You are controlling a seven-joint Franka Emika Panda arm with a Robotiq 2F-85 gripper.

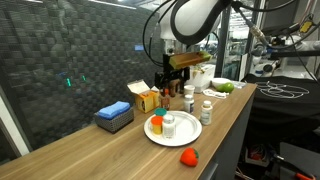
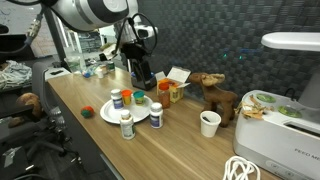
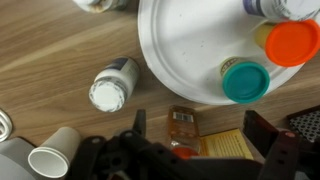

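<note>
My gripper stands open, its two fingers wide apart. Below it in the wrist view, an amber bottle shows in the gap, standing on the table just off the plate. The white plate carries three small bottles: one with a teal lid, one orange and one white. In exterior view 2 my gripper hangs above the plate's far side, near the amber bottle. Nothing appears held.
White bottles stand beside the plate, and a white cup farther off. A yellow box is behind, near a dark basket with blue cloth. A strawberry lies near the front edge.
</note>
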